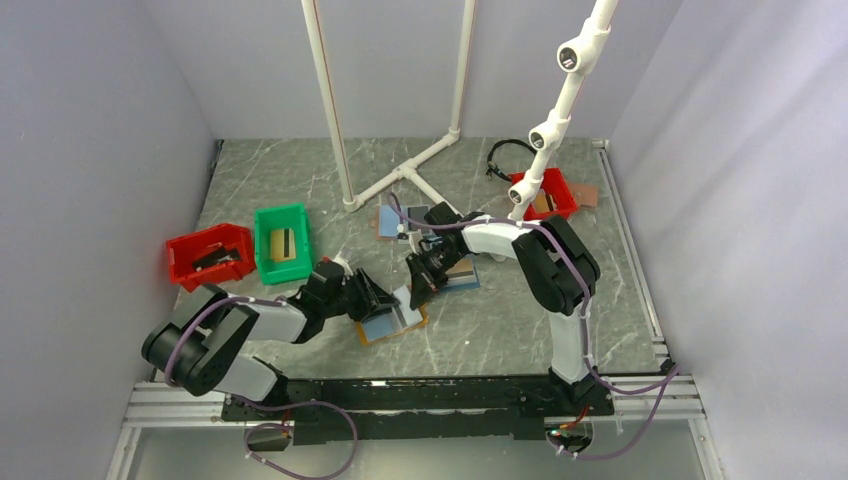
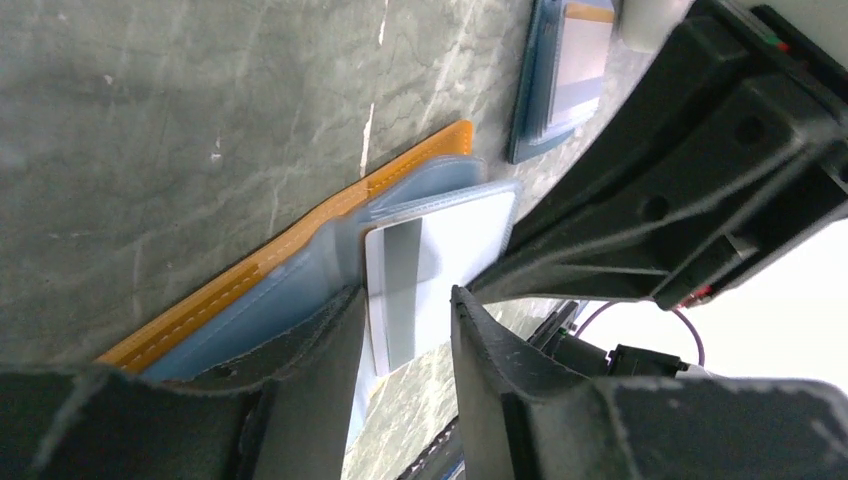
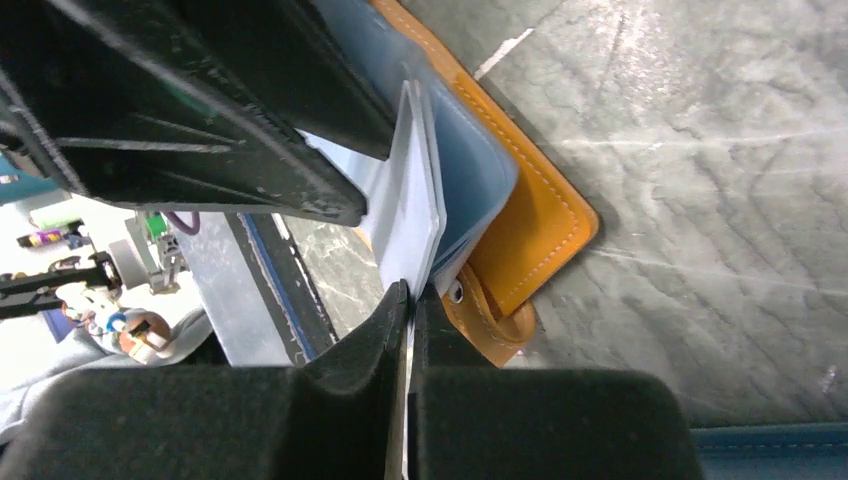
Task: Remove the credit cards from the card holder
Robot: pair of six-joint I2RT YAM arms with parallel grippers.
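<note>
An orange card holder with blue sleeves (image 1: 375, 328) lies at the table's front middle, between my two grippers. A white card with a grey stripe (image 2: 450, 240) sits in its sleeve. In the left wrist view my left gripper stands part open, its fingertips at either side of the card's near end. My right gripper is shut on the thin white edge at the card's other end, seen edge-on above the orange leather (image 3: 540, 220).
A green bin (image 1: 284, 270) and a red bin (image 1: 190, 265) stand at the left, another red bin (image 1: 560, 195) at the back right. More card holders (image 1: 392, 222) lie behind my grippers, near a white pipe frame (image 1: 430, 150). The front right is clear.
</note>
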